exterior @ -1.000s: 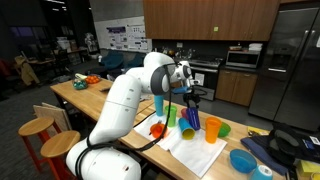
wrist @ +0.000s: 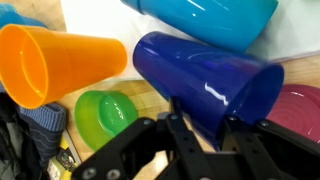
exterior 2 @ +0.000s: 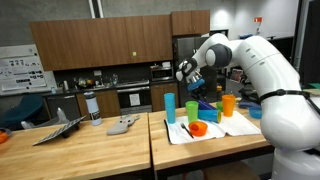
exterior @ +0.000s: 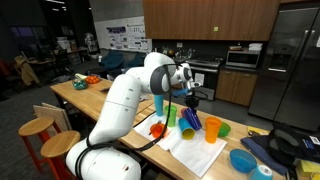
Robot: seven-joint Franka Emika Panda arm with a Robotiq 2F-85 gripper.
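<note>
A dark blue-purple cup lies tilted right in front of my gripper in the wrist view, its mouth toward the camera. The fingertips overlap the cup's near rim, apparently on either side of its wall; whether they press on it cannot be told. In exterior view 1 the same cup leans below the gripper, among the other cups. A light-blue cup lies close beside it, and an orange cup is on the other side.
A green cup and a dark pink dish are near the gripper. An orange-red bowl and a tall blue cup stand on the table. Blue bowls sit at the right. White paper offers some bare room in front.
The arm and the purple cup look almost unmoved over the last second; at most the cup's lean differs slightly. The surrounding cups and bowls stay where they were.
</note>
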